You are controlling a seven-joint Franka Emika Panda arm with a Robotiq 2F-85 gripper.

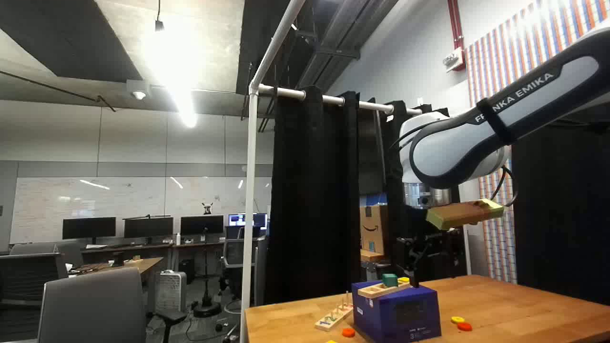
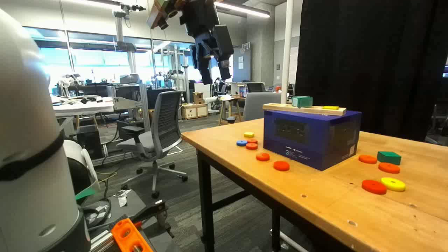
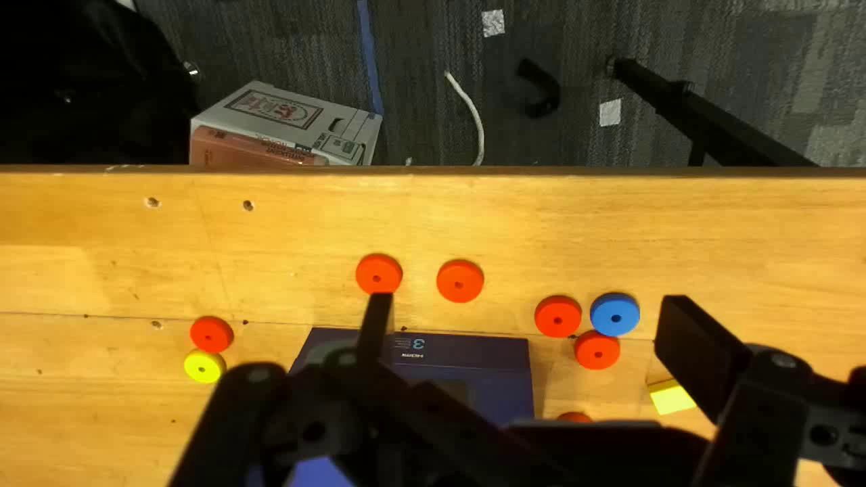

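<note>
My gripper hangs above the table, open, with nothing between its fingers. In the wrist view its two fingers stand wide apart over the table. A dark blue box rests on the tabletop, partly hidden by the gripper in the wrist view. Lying across the box is a wooden strip with a green block and a yellow piece on it. Red discs and a blue disc lie flat near the box. A yellow block sits by the right finger.
To the other side of the box are a yellow disc, several red discs and a green block. A numbered wooden board with pegs lies beside the box. Bare wood runs along the table edge.
</note>
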